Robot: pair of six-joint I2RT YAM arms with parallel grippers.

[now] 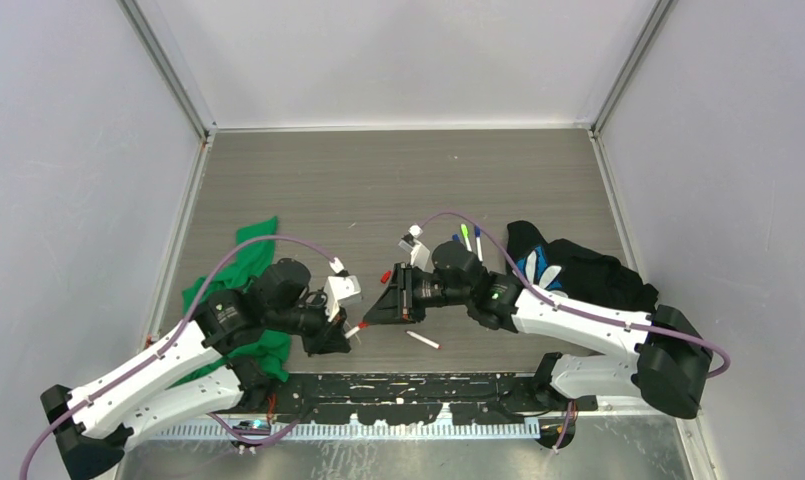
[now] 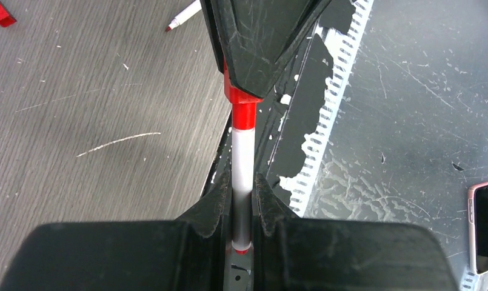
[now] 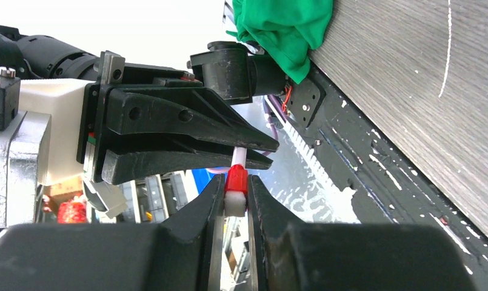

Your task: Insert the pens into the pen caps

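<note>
My left gripper is shut on the white barrel of a red pen (image 2: 243,163), which points at my right gripper. That gripper is shut on a red cap (image 3: 237,179), and the pen's red end meets it; how deep it sits I cannot tell. A loose white pen with red tip (image 1: 423,340) lies in front of the right gripper, and a red piece (image 1: 385,276) lies behind its fingertips. Several green and blue pens (image 1: 466,236) lie behind the right arm.
A green cloth (image 1: 253,255) lies at the left, a black cloth (image 1: 598,280) at the right. The back of the table (image 1: 378,170) is clear. A dark metal strip runs along the front edge.
</note>
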